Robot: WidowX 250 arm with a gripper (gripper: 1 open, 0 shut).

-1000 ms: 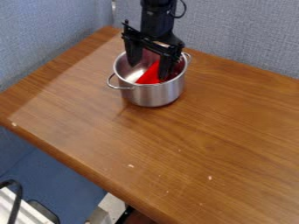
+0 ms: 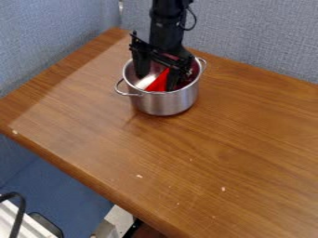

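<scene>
A steel pot [image 2: 162, 102] with two loop handles stands on the wooden table [image 2: 174, 172] toward the back. Something red [image 2: 158, 82] lies inside it, partly hidden. My black gripper [image 2: 161, 67] is over and partly inside the pot, its fingers reaching down around the red thing. Whether it holds anything is not clear.
Grey padded walls stand behind and left of the table. The table is clear in front and to the right. At the lower left, past the table edge, are a white object and black cables.
My gripper has moved a little lower into the pot, covering more of the red thing. The pot has stayed in about the same place.
</scene>
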